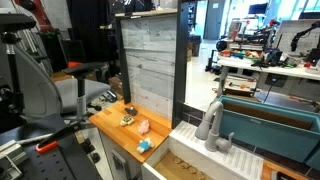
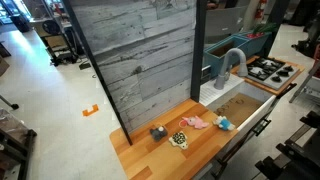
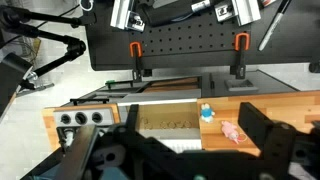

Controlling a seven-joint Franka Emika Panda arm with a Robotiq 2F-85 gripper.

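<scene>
In the wrist view my gripper shows at the bottom, its dark fingers wide apart and nothing held between them. Beyond it lies a wooden counter with a blue-and-white item and a pink item. The same blue item and pink item rest on the wood left of the sink in exterior view 1. Farther along the counter are a patterned yellowish item and a dark item. My gripper cannot be made out clearly in the exterior views.
A grey faucet rises beside the sink basin. Behind stands a grey plank panel with a dark post. A teal bin sits at the back right. Black burners lie at the counter's other end. Orange-tipped dark levers stick out nearby.
</scene>
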